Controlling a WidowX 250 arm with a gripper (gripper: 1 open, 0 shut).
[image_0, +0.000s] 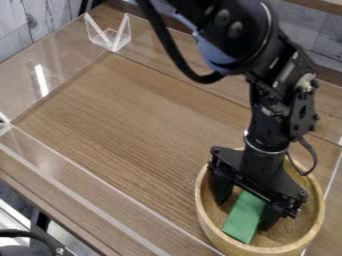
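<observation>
My black gripper (257, 180) reaches down into a round tan bowl (214, 215) at the lower right, its fingers open over a green block (243, 220) lying on the bowl's floor. The gripper body covers the upper part of the block and much of the bowl's inside, so I cannot tell whether the fingers touch the block.
The wooden table (114, 135) is largely clear to the left and behind the bowl. A clear plastic object (110, 32) stands at the back left. A black cable runs at the lower left corner.
</observation>
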